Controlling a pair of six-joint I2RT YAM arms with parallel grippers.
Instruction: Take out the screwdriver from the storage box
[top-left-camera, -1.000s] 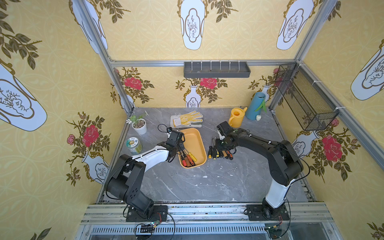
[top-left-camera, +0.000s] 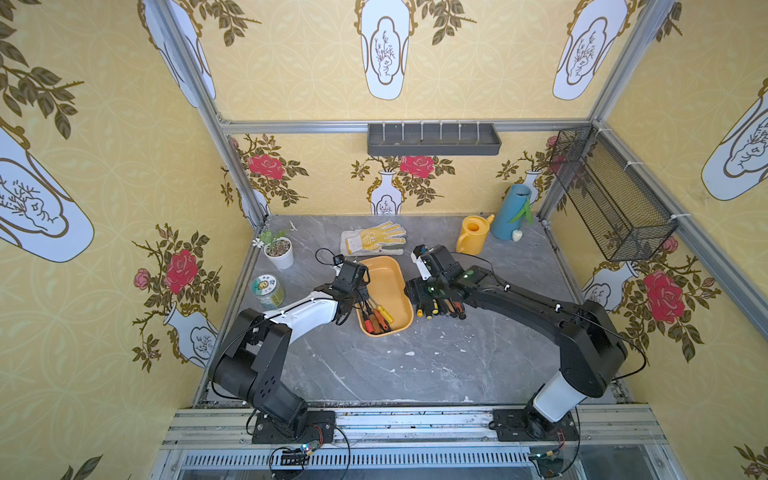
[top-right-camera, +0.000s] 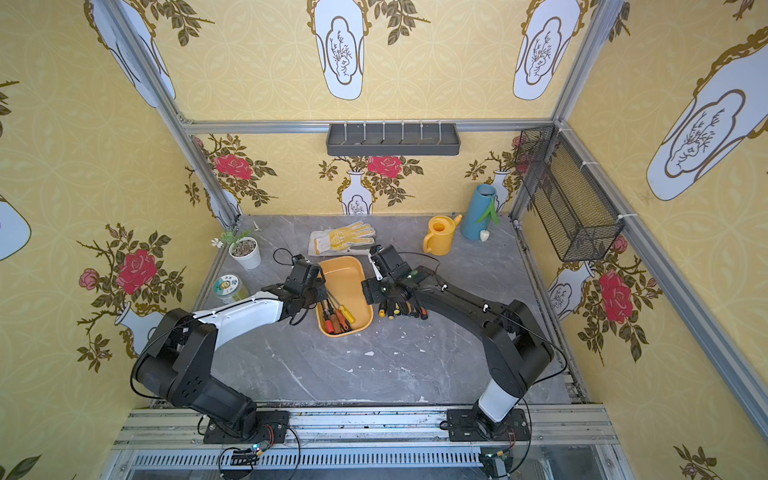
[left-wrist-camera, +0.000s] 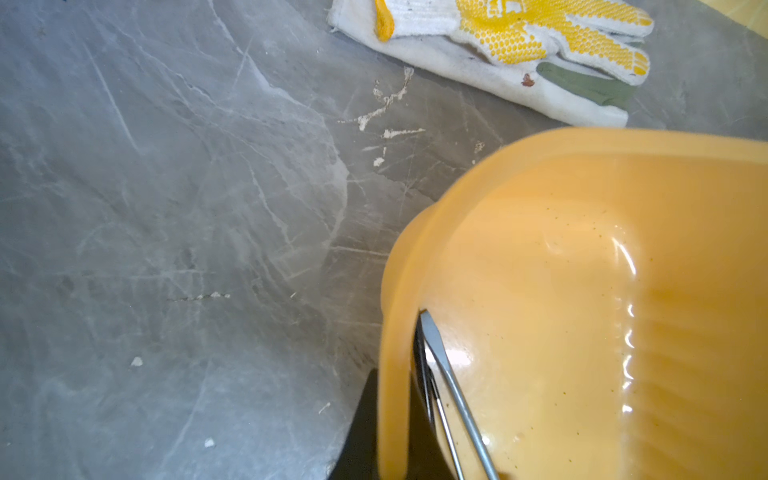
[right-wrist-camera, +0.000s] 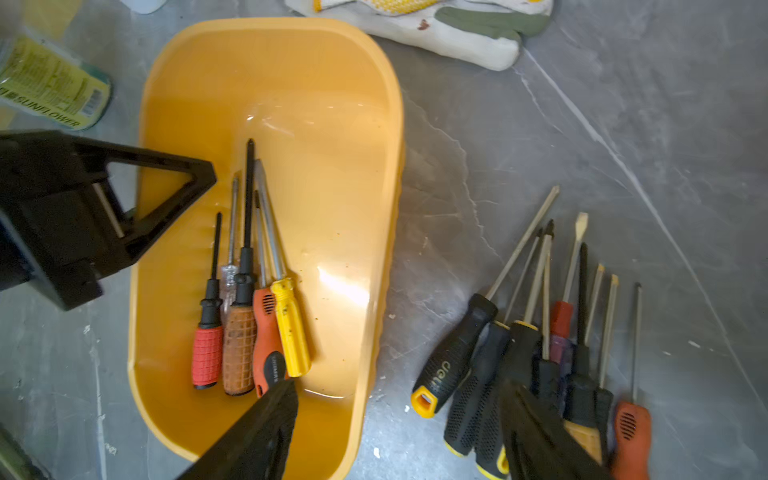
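Note:
The orange storage box (right-wrist-camera: 388, 200) holds several screwdrivers, lying with their tips toward its far end. Among them are a yellow-handled screwdriver (right-wrist-camera: 289, 328), a brown-handled screwdriver (right-wrist-camera: 240, 352) and a short red-handled screwdriver (right-wrist-camera: 207, 352). At the box's left wall, my left gripper is shut on the rim, one dark finger on each side. My right gripper hangs open above the box's right side, and nothing is between its fingers. Its body hides part of the box's right edge in the top left view.
Several screwdrivers (right-wrist-camera: 528, 344) lie in a row on the table right of the box. Gloves (top-left-camera: 376, 237) rest behind it; a yellow watering can (top-left-camera: 473, 234) stands farther right. A can (top-left-camera: 268, 290) and a potted plant (top-left-camera: 279, 252) stand left. The front table is clear.
My right gripper has moved left, from over the loose screwdrivers to the box's right edge. The left arm and the box have stayed still.

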